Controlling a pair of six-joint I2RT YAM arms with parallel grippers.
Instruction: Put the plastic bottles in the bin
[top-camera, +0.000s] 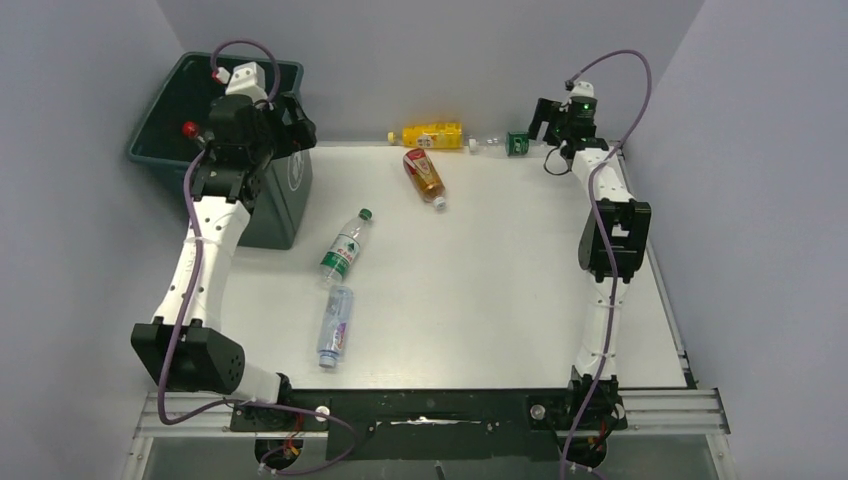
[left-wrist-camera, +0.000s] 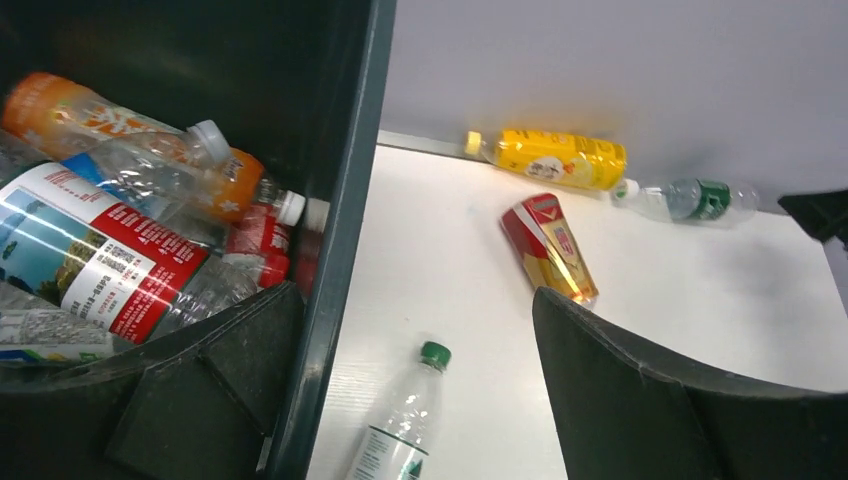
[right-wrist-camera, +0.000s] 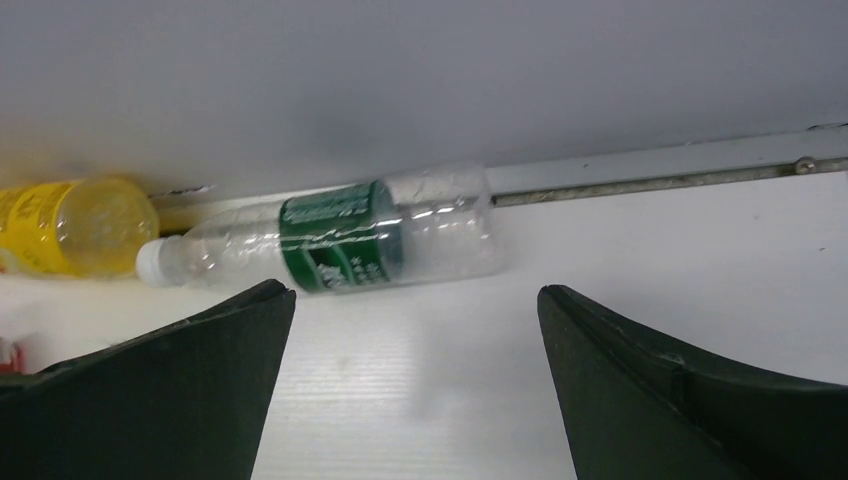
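Note:
My left gripper (top-camera: 300, 130) is open over the bin's (top-camera: 275, 230) right rim; in the left wrist view several bottles (left-wrist-camera: 125, 265) lie inside. On the table lie a green-capped bottle (top-camera: 343, 248), a pale blue bottle (top-camera: 335, 325), a brown bottle (top-camera: 424, 178), a yellow bottle (top-camera: 430, 136) and a clear green-labelled bottle (top-camera: 505, 144) by the back wall. My right gripper (top-camera: 544, 118) stands open at the back right, above and beside that clear bottle, which lies crosswise ahead of its empty fingers in the right wrist view (right-wrist-camera: 335, 235).
The table (top-camera: 480, 290) is clear in the middle and front right. Walls border it at the back and sides, with the back bottles lying close against the wall.

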